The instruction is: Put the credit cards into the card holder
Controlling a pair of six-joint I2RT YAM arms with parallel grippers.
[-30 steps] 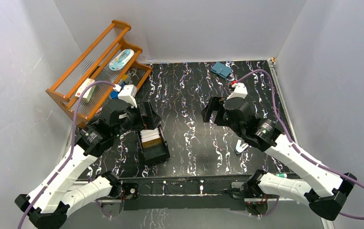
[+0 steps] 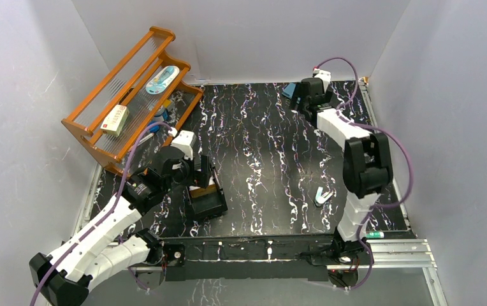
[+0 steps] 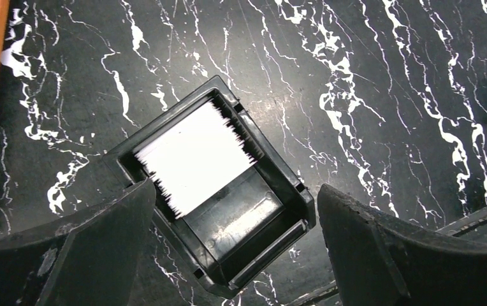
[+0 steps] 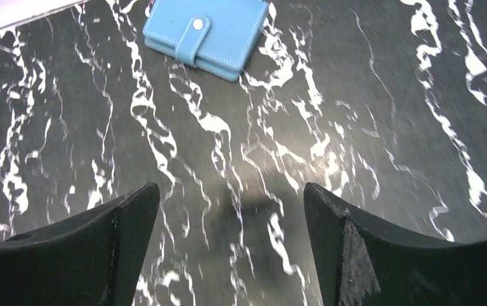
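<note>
A black open card box point(image 2: 208, 203) holding a white stack of cards point(image 3: 193, 153) stands on the marble table at front left. My left gripper hangs over it, open. At the back right lies a small blue flap case point(image 4: 209, 35) with a snap strap, partly hidden in the top view by my right gripper. The right gripper is open above the table beside the case, with nothing between its fingers.
A wooden rack point(image 2: 136, 95) with several items fills the left side. A small white object point(image 2: 322, 196) lies at front right. The table's middle is clear.
My right arm has swung toward the back right, to the blue case. My left gripper has shifted slightly.
</note>
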